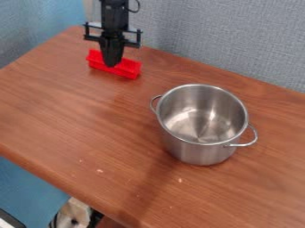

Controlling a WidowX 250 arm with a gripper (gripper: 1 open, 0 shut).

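Observation:
My black gripper [112, 55] hangs at the back left of the wooden table, its tip down at a red block [128, 69] that lies on the tabletop. The fingertips sit in front of or against the block's middle and look closed; whether anything is between them is hard to tell at this size. A steel pot [202, 125] with two handles stands empty to the right and nearer.
The wooden table [84, 134] is otherwise clear in the left and front. A grey textured wall [220, 40] runs behind it, a blue one on the left. Past the front-left edge are blue floor and some dark objects.

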